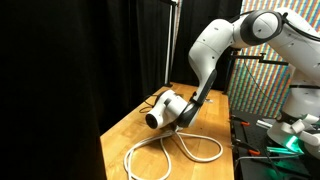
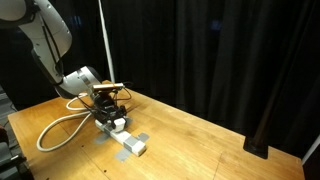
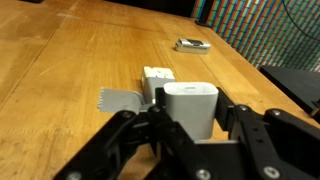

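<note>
In the wrist view, a small white block with a rounded top [image 3: 190,104] stands between the fingers of my gripper, which is shut on it. Just behind it lies the end of a long white strip [image 3: 157,76]. From the second exterior view, the white block [image 2: 119,124] is at my gripper [image 2: 112,121], low over the white strip [image 2: 130,143] on the table. Whether the block touches the strip is hard to tell. In the first exterior view the arm's wrist hides the block, and my gripper [image 1: 162,129] is low over the table.
A white cable [image 1: 128,160] loops across the wooden table in front of the arm. Grey patches [image 3: 118,101] lie beside the strip. A small pale device [image 3: 192,45] rests farther off. The table's right side [image 2: 215,145] is clear in the second exterior view.
</note>
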